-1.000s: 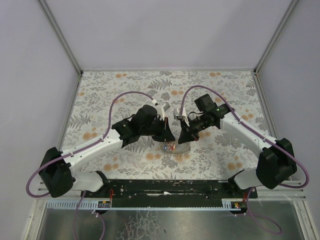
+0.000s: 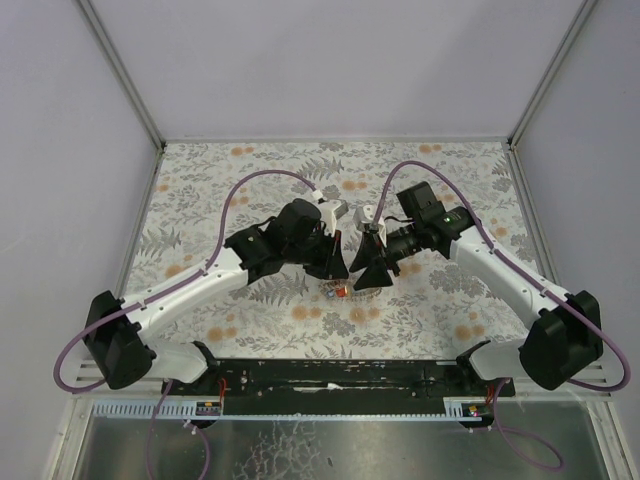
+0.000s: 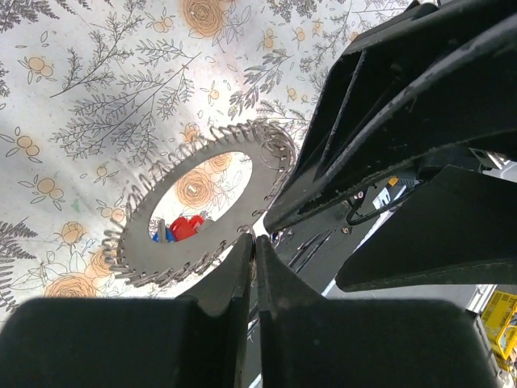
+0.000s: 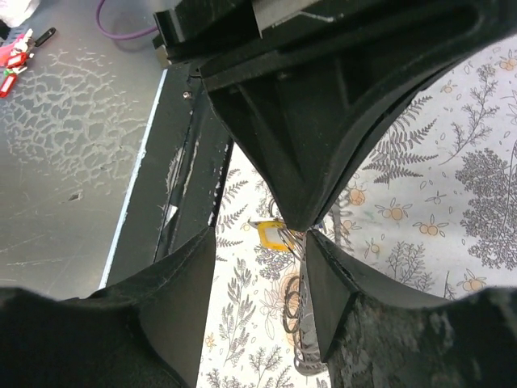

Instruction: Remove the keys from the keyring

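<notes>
The keyring is a grey oval band edged with many small wire rings, hanging tilted above the patterned table. Seen through its opening, a red key piece lies near a silver and blue one. My left gripper is shut, its tips touching the band's ringed edge; whether a thin wire is between them cannot be told. Beside that edge my right gripper stands open, its fingers apart. Between those fingers and beyond them a yellow piece and some wire rings show, with the left gripper's tip above them.
A few red keys and a black one lie on the shiny floor in front of the table. A dark ledge runs along the table's front edge. The patterned cloth is clear behind the arms.
My right gripper's fingers, together about a second ago, have spread apart, and its arm has shifted slightly. The left gripper and the keyring have moved only a little, and the band shows less from above.
</notes>
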